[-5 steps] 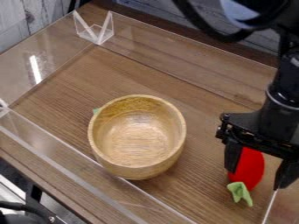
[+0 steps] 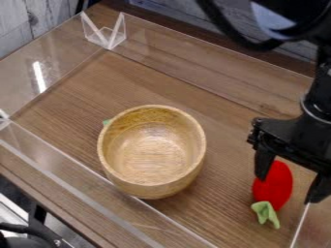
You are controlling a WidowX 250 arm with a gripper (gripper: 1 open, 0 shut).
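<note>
My black gripper stands open at the right, its two fingers reaching down on either side of a red pepper-like object with a green stem. A round tan bowl sits left of it on the wooden table. A small green bit shows behind the bowl's left rim, mostly hidden.
The wooden table is clear behind the bowl. A clear plastic piece stands at the far upper left. Transparent edges run along the left and front of the table.
My gripper has shifted slightly, and more of the red object shows below its fingers now. The bowl and red object have not visibly moved.
</note>
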